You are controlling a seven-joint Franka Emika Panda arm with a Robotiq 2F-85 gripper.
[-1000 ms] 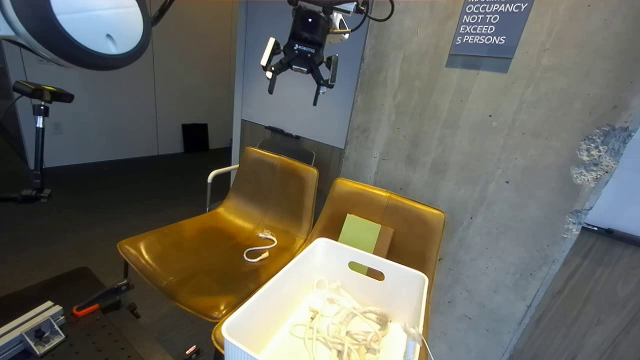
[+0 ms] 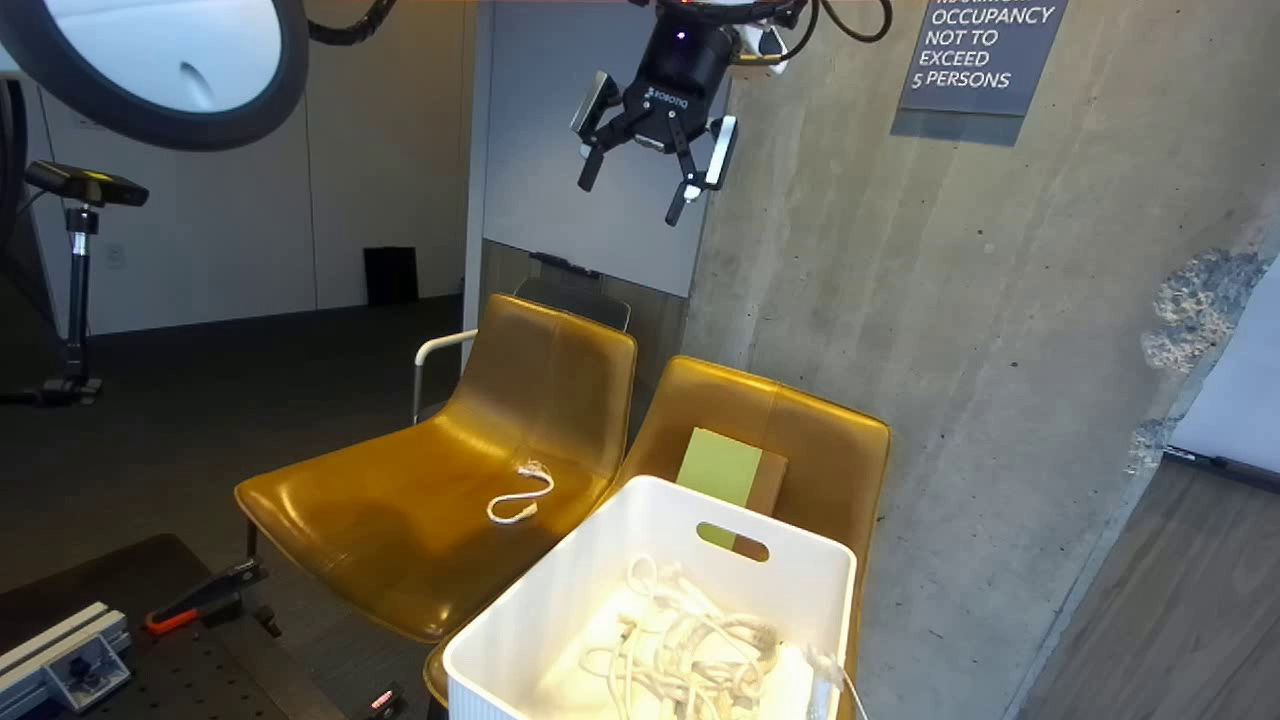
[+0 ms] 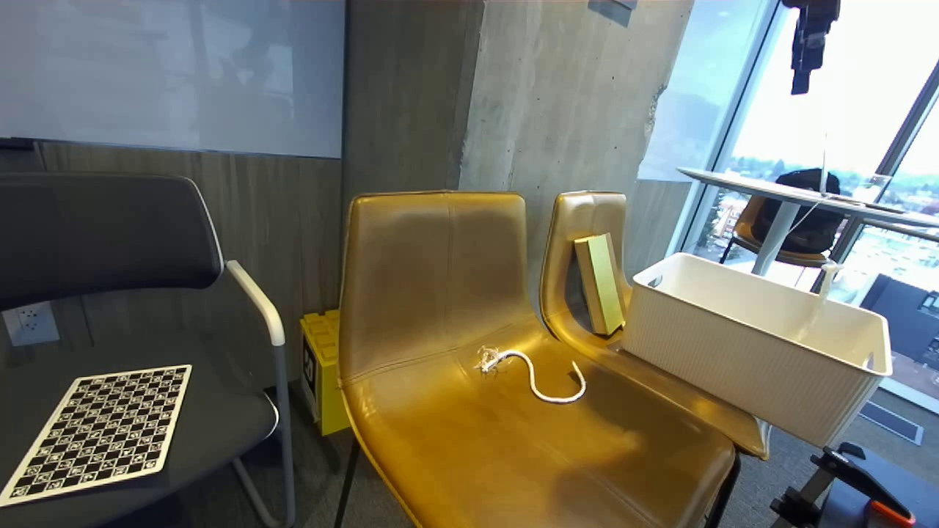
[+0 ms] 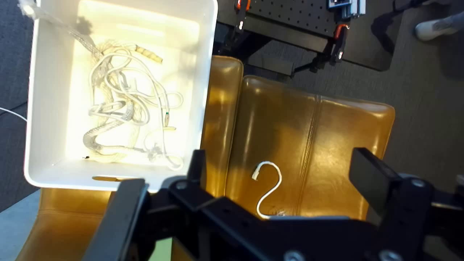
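Note:
My gripper (image 2: pixel 632 202) hangs high in front of the wall and whiteboard, its fingers wide apart with nothing between them. In the wrist view its black fingers (image 4: pixel 369 176) frame the seat from well above. A short white rope (image 3: pixel 550 397), frayed at one end, lies in an S-curve on the brown leather seat of a chair (image 2: pixel 396 498). To one side stands a white bin (image 2: pixel 792 554), resting on the second brown chair. Inside it is a tangle of pale ropes and cords (image 4: pixel 126 93). One clear-wrapped strand (image 4: pixel 54 19) runs over the bin's rim.
A green and brown box (image 2: pixel 720 466) leans on the second chair's backrest behind the bin. Clamps (image 2: pixel 198 600) and a metal rail (image 2: pixel 66 666) sit on a dark table by the chairs. A black chair with a checkered board (image 3: pixel 106 427) stands at the other side.
My gripper has moved to the right and slightly down in exterior view 1, still open. The rope, bin and chairs stand where they were.

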